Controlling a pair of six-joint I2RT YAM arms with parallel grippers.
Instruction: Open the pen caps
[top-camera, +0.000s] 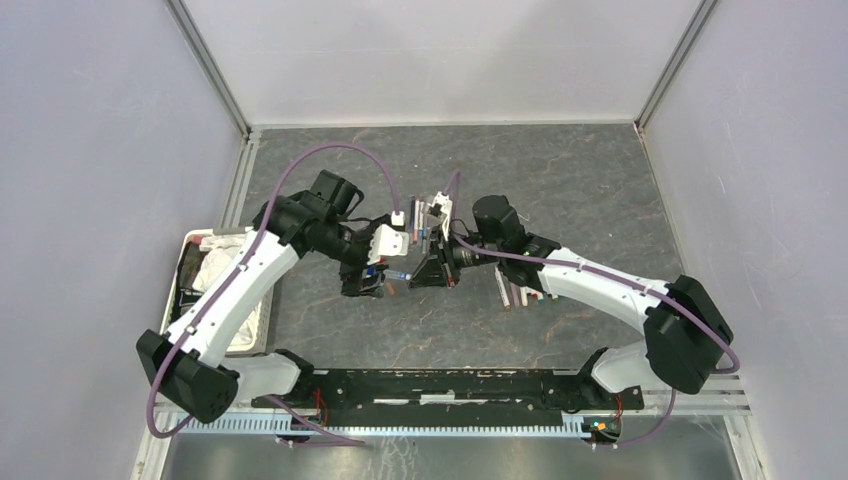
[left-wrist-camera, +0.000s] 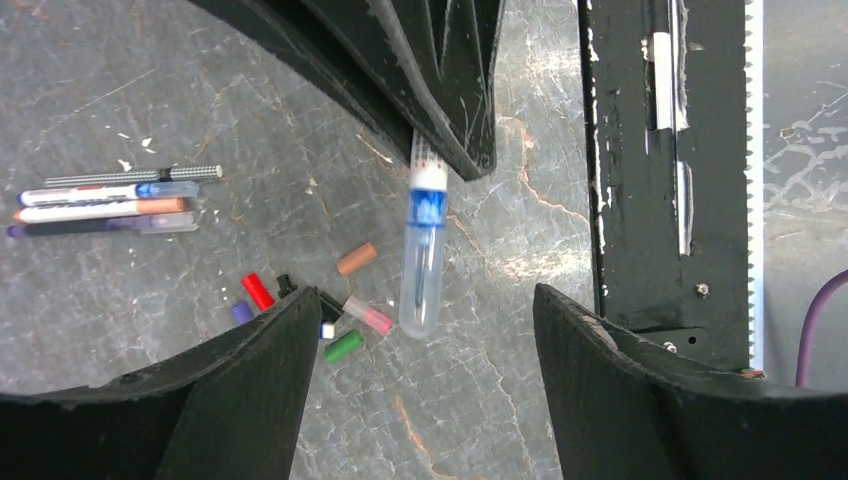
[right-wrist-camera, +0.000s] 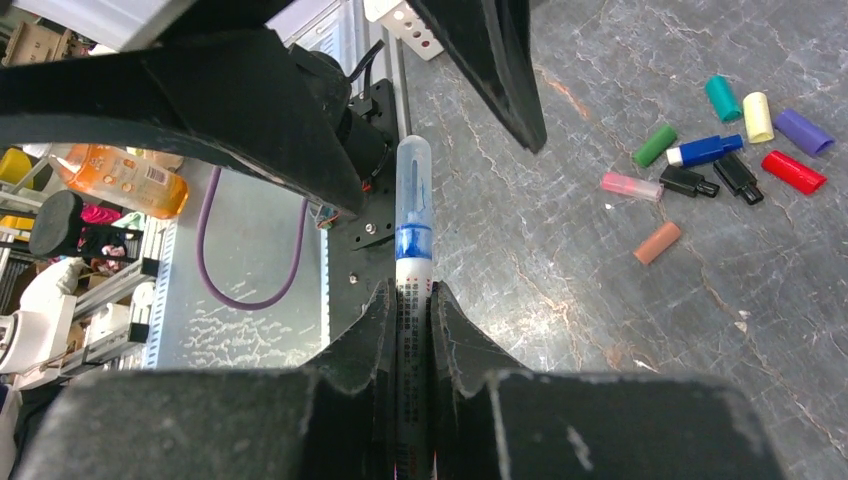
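Note:
A white pen with a blue band and clear cap (left-wrist-camera: 424, 260) is held in my right gripper, which is shut on its barrel, cap pointing out. My left gripper is open, its fingertips on either side of the cap's end, apart from it. In the top view both grippers meet above the middle of the table (top-camera: 560, 170).
Loose caps, including red (right-wrist-camera: 792, 172), green (right-wrist-camera: 655, 146) and pink (right-wrist-camera: 630, 186), lie below. A row of pens (left-wrist-camera: 105, 205) lies nearby, with more pens (top-camera: 502, 290) under the right arm. A white basket (top-camera: 258, 330) stands at the left.

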